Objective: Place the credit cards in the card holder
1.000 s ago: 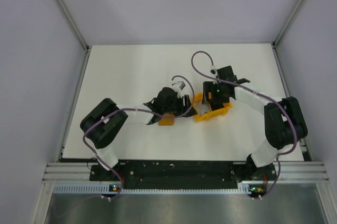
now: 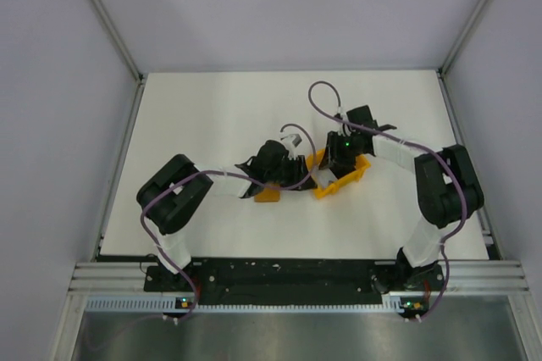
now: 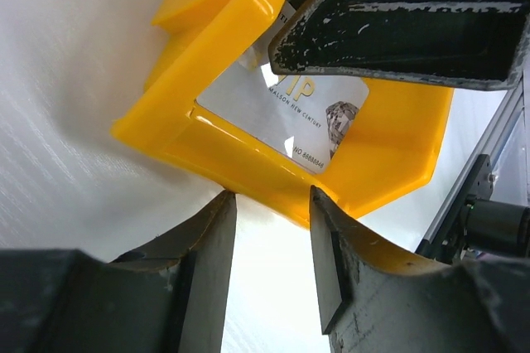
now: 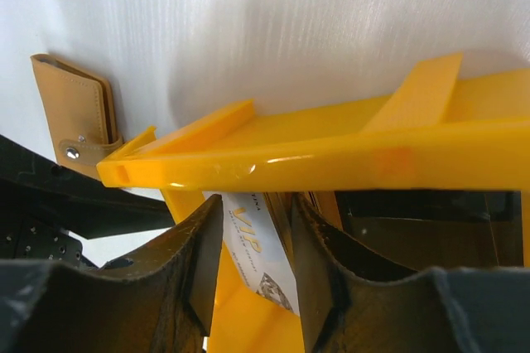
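A silver VIP card leans in the yellow tray (image 2: pixel 323 190), and thin brown card edges (image 4: pixel 280 210) show behind it in the right wrist view. My right gripper is part open over the tray, its fingers on either side of the silver card's upper end; no firm hold shows. My left gripper is part open at the tray's outer wall, with mostly bare table seen between its fingers. The tan card holder (image 4: pixel 76 113) lies folded on the table left of the tray, partly under the left arm in the top view.
Dark cards (image 4: pixel 422 229) lie at the tray's other end. One black finger (image 3: pixel 406 30) of the right gripper reaches close above my left gripper. Bare table (image 2: pixel 203 115) stretches across the back and left.
The right gripper has shifted a little left and lower over the tray, nearer the silver card. Slightly rightward, the left gripper has come closer to the tray wall.
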